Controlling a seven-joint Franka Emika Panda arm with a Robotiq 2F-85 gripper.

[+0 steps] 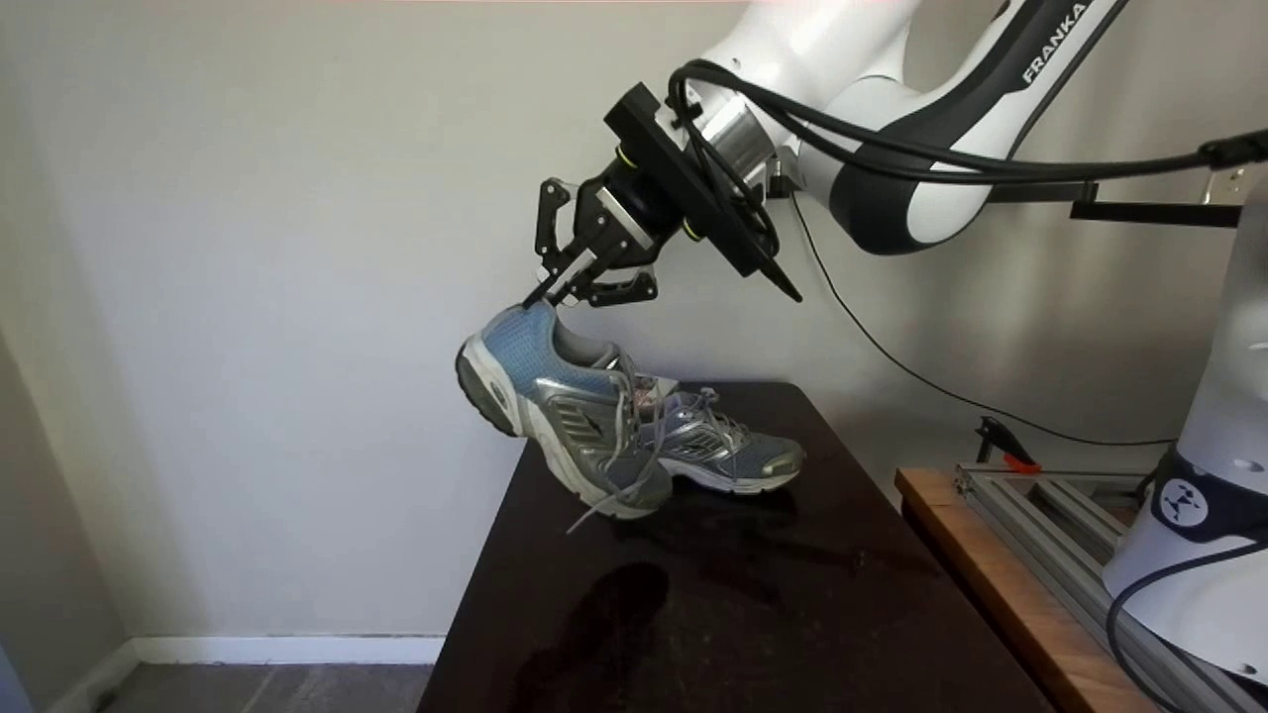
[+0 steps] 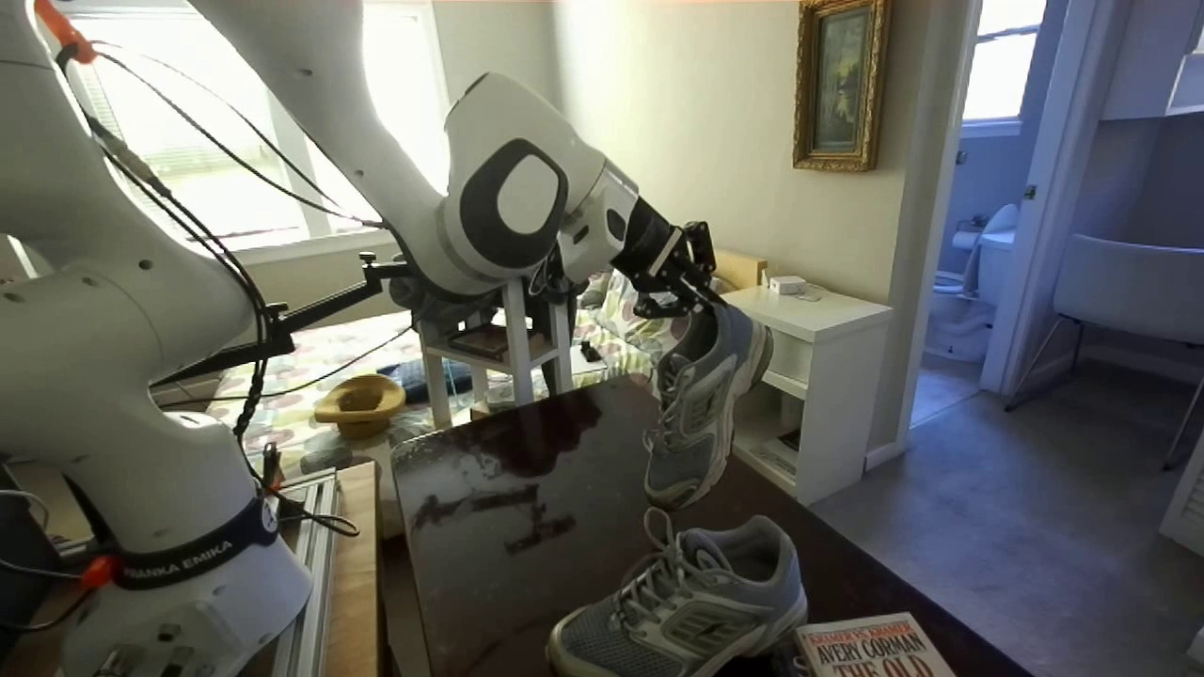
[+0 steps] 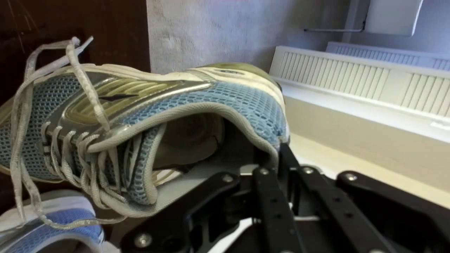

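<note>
A blue and grey sneaker hangs toe-down over the dark table, its heel collar pinched by my gripper. In the wrist view the fingers close on the back rim of this held sneaker, and its laces dangle loose. A second, similar sneaker rests sole-down on the table, toe toward the robot base side. Exterior view 2 shows the held sneaker raised clear of the tabletop, beyond the resting one. Part of the resting sneaker shows at the lower left of the wrist view.
A paperback book lies by the resting sneaker's heel at the table edge. A white shelf unit stands beyond the table. The tabletop nearest exterior view 1 is bare.
</note>
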